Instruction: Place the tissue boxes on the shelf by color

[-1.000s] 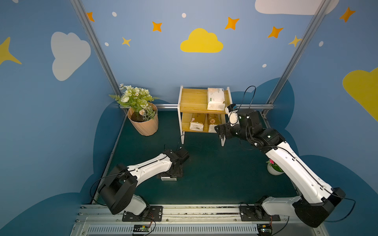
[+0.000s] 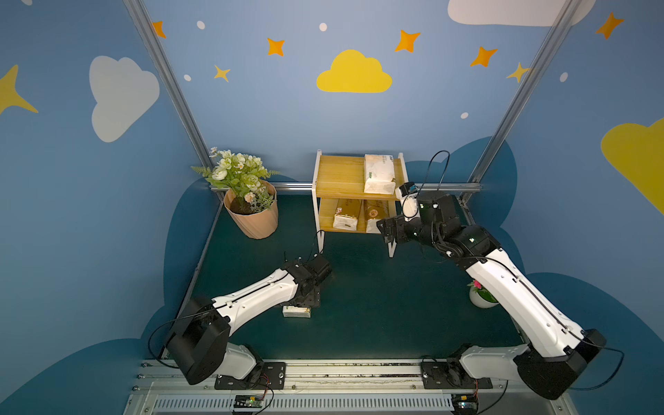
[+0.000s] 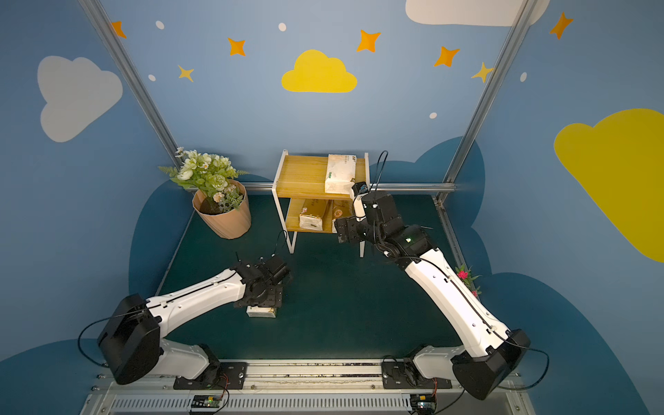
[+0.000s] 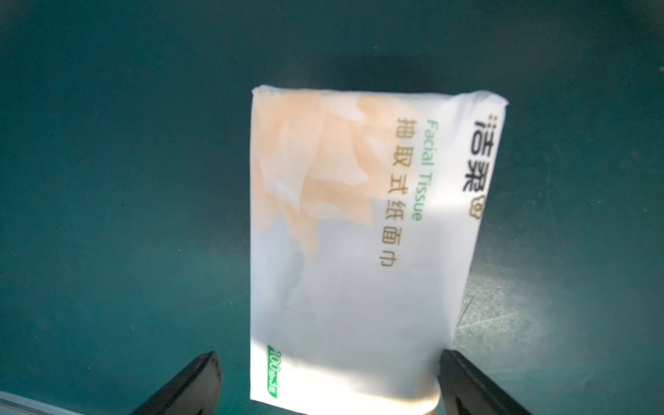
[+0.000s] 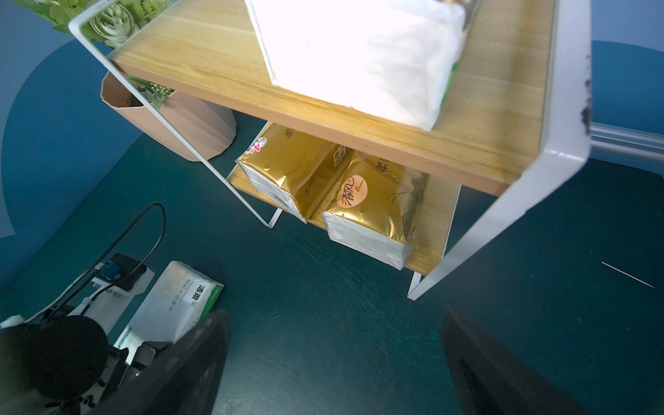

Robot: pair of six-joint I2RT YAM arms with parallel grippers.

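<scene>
A white tissue pack [image 4: 346, 276] lies flat on the dark green table, its near end between the spread fingers of my open left gripper. From above, the arm hides most of that pack, leaving only its white near end [image 2: 296, 312] in sight. On the upper tier of the wooden shelf [image 2: 339, 175], at the right, rests another white tissue pack [image 2: 379, 173]. Two gold tissue packs, one left [image 5: 290, 162] and one right [image 5: 373, 204], sit side by side on the lower tier. My right gripper stands open and empty before the shelf's right side.
A large potted plant [image 2: 252, 214] stands left of the shelf, and a small flower pot [image 2: 483, 296] is at the table's right edge. The upper tier's left half is bare. Open table lies between the arms.
My left arm has shifted slightly about the white pack, and a bit more of the pack's near end shows. The right arm and the shelf's contents have not moved.
</scene>
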